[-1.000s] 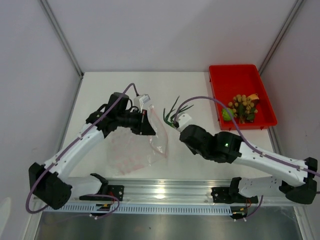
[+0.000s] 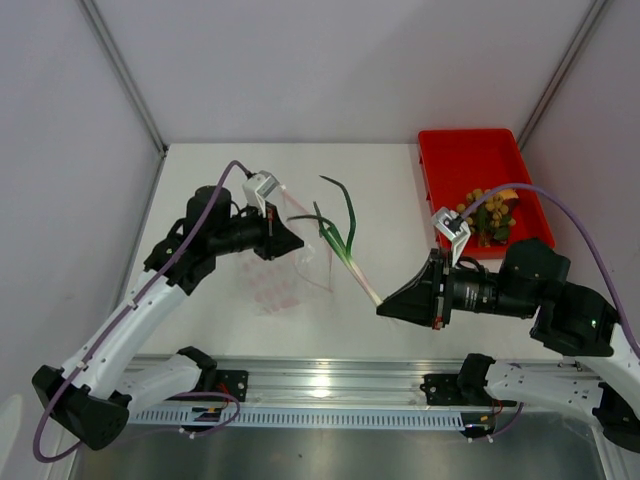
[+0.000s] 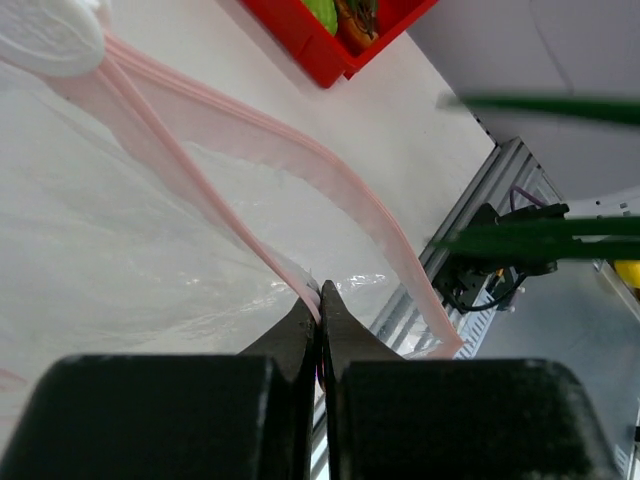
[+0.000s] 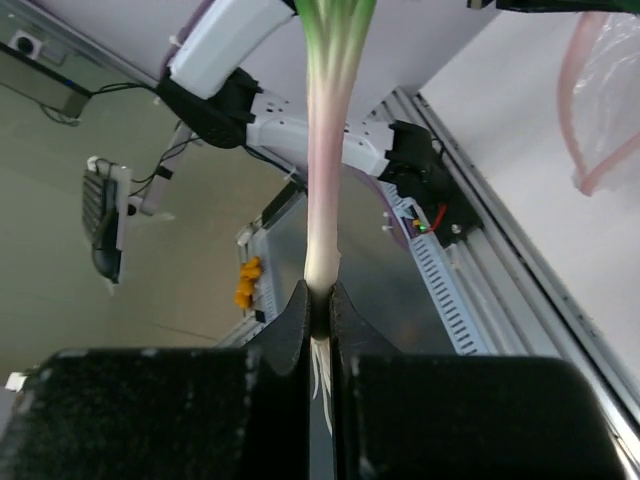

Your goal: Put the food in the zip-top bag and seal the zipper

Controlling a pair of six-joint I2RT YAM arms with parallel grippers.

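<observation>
My left gripper is shut on the pink-edged rim of a clear zip top bag (image 3: 230,245), whose mouth gapes in the left wrist view. From above, the bag (image 2: 280,285) hangs and spreads below and right of that gripper (image 2: 302,243). A green onion (image 4: 325,170) rises from my right gripper, shut on its white root end; thin roots dangle below the fingers. In the top view the onion's green leaves (image 2: 333,238) reach up and left, overlapping the bag mouth. Whether any leaf tip is inside cannot be told.
A red bin (image 2: 465,160) stands at the back right, holding a green vegetable and several yellowish-brown items (image 2: 490,212). The white table (image 2: 370,170) is clear between bag and bin. A metal rail (image 2: 320,372) runs along its front edge.
The right arm has swung round, and the onion has come left and down so its leaves now overlap the bag mouth. My left gripper has shifted left and slightly toward the back.
</observation>
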